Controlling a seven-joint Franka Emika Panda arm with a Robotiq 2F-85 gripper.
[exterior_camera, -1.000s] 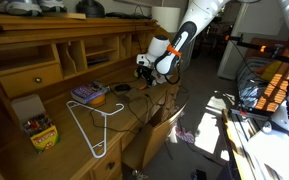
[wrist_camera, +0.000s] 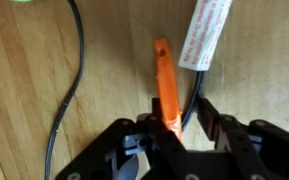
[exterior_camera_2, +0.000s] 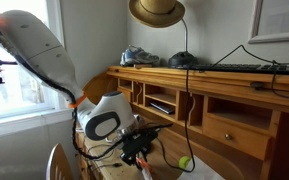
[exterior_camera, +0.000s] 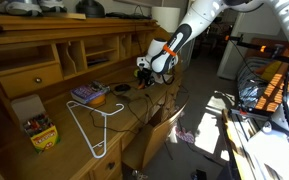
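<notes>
In the wrist view a slim orange object [wrist_camera: 165, 75] lies lengthwise between the fingertips of my gripper. A gap shows between the two fingers, so the fingers stand part open around its near end. Whether either finger touches it is hard to tell. In exterior view 2 the gripper [exterior_camera_2: 136, 157] points down at the desk, with the orange object [exterior_camera_2: 146, 173] just below it. From exterior view 1 the arm's white wrist [exterior_camera: 161, 57] is at the far end of the desk, and the fingertips are too small to judge.
Close to the orange object are a black cable with a white label [wrist_camera: 206, 33] and another dark cable [wrist_camera: 61, 112]. A green round item [exterior_camera_2: 185, 162] sits nearby. Nearer on the desk lie a white hanger [exterior_camera: 92, 128] and a crayon box [exterior_camera: 42, 132]. Drawers and cubbies [exterior_camera: 34, 80] line the back.
</notes>
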